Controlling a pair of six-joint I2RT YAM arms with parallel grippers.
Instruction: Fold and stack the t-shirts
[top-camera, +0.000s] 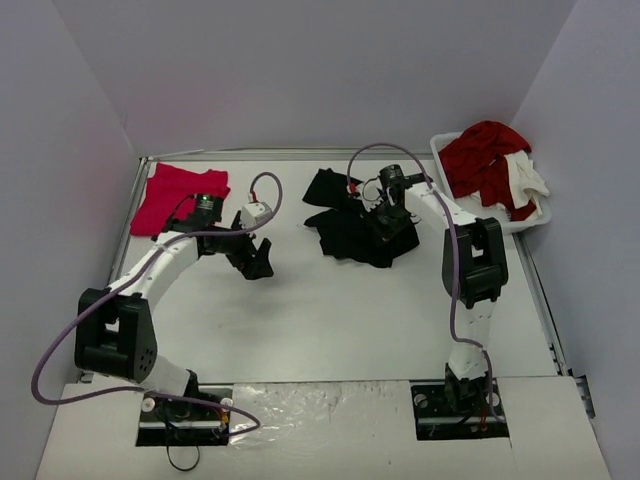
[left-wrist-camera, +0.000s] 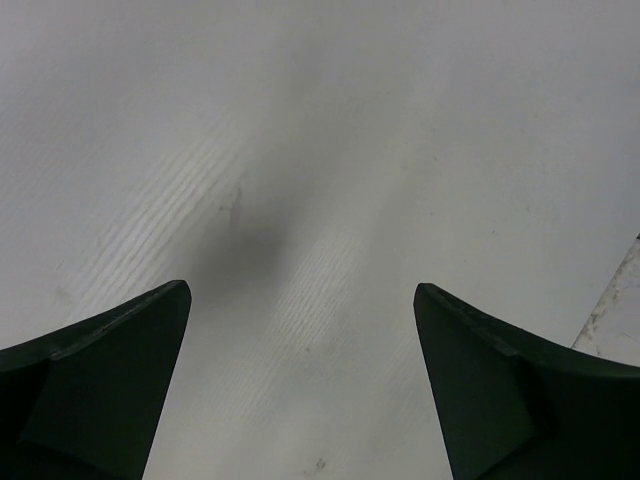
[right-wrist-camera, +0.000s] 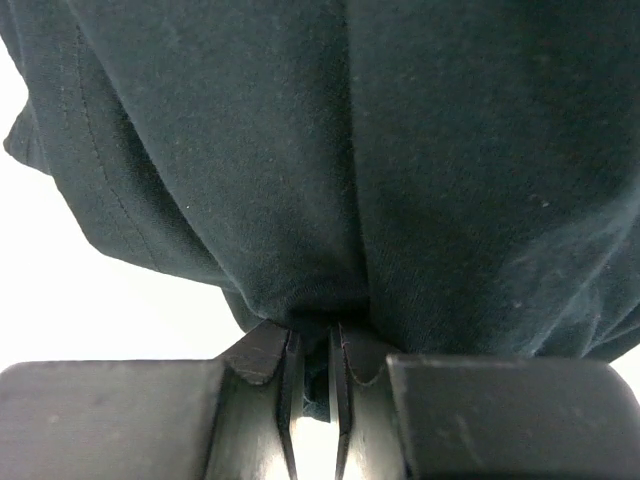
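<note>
A crumpled black t-shirt (top-camera: 350, 235) lies toward the back middle of the table. My right gripper is shut on its dark cloth, which bunches between the fingertips and fills most of the right wrist view; in the top view the arm hides that grip. Over bare white table to the left, my left gripper stands open, nothing between its fingers. Behind the left arm, a pink-red t-shirt (top-camera: 165, 195) rests flat in the back left corner, partly covered by that arm.
At the back right, a white basket (top-camera: 546, 212) holds dark red cloth (top-camera: 480, 165) and a white piece (top-camera: 525, 182). The front middle of the table (top-camera: 300, 330) is clear. Grey walls close in the back and sides.
</note>
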